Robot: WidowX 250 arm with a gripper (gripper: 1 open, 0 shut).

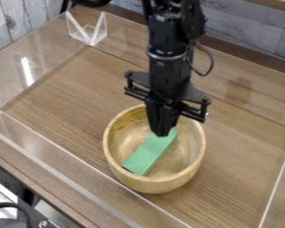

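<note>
A beige oval bowl (121, 151) stands near the front centre of the wooden table (56, 98). A green elongated block (149, 153) lies inside it. My black gripper (166, 109) hangs above the bowl's back part, over the block's upper end. Whether its fingers hold anything is hard to see; the block lies on the bowl's floor.
A clear, white-edged object (88, 27) is at the back left. The table is open to the left and right of the bowl. Dark cables lie at the lower left edge.
</note>
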